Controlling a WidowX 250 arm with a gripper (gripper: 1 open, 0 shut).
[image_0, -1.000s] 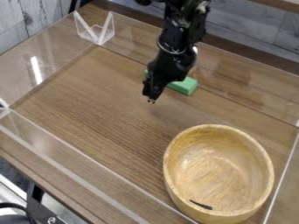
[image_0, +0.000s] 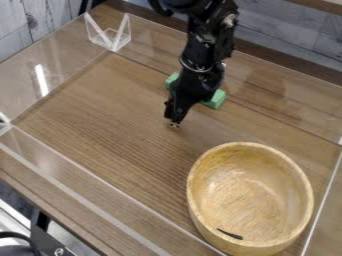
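The black robot arm reaches down from the top centre, with its gripper (image_0: 178, 108) low over the wooden table, at the front-left side of a green object (image_0: 215, 98) that is partly hidden behind the arm and gripper. Whether the fingers hold anything is too small to tell, and their opening is unclear.
A large pale yellow bowl (image_0: 247, 174) sits at the lower right with a small dark item inside. Clear plastic brackets stand at the upper left and left edge. The left and middle of the table (image_0: 94, 130) are bare. A wall runs along the back.
The gripper has moved slightly down toward the front of the table. The bowl is unchanged.
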